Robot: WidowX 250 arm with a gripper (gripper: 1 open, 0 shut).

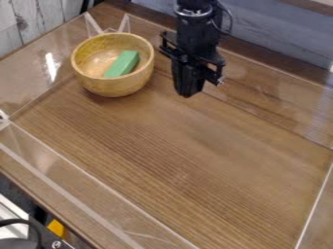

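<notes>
My black gripper (188, 80) hangs over the wooden table just right of a yellow bowl (97, 80), at the upper middle of the camera view. A green block (121, 63) lies inside the bowl. I cannot make out whether the fingers are open or shut.
The wooden table (182, 170) is clear across the middle, right and front. Pale walls border it at the back and left. Part of a black cable or fitting shows at the bottom left corner.
</notes>
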